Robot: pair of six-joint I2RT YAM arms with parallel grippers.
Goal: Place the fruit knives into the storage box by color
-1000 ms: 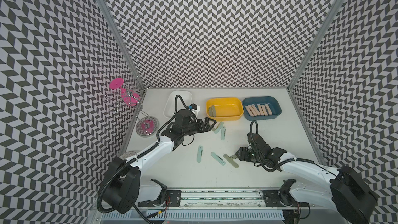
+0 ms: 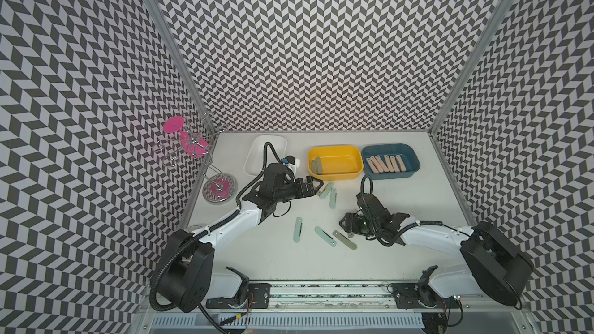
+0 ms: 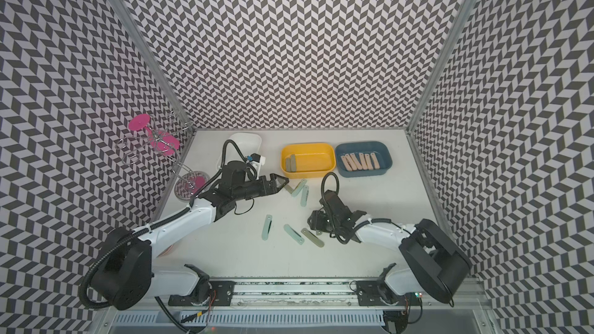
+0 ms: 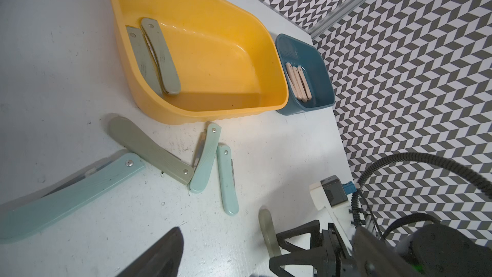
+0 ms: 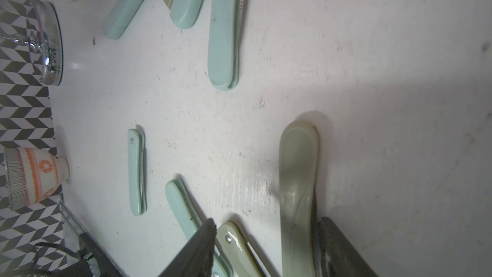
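Note:
My left gripper (image 2: 320, 185) hangs open by the front of the yellow box (image 4: 205, 115), holding nothing. In the left wrist view, an olive knife (image 4: 148, 148) lies before that box, touching a mint knife (image 4: 206, 158); two more mint knives lie nearby. Two olive knives (image 4: 161, 56) rest inside the yellow box. The right gripper is open low over the table. One olive knife (image 5: 298, 189) lies between its fingers, close to the right finger (image 5: 340, 251); another olive knife (image 5: 238, 251) and a mint knife (image 5: 187, 210) lie beside the left finger.
Beside the yellow box, the blue box (image 2: 389, 175) holds several pinkish knives (image 2: 385, 164). An empty-looking white box (image 2: 252, 159) is at the back left, partly behind the left arm. Another mint knife (image 2: 297, 229) lies alone mid-table. A wire rack with pink discs (image 2: 217, 188) stands far left.
The right gripper has moved left and a little toward the back across the table, near the olive knives. The left gripper looks almost unmoved.

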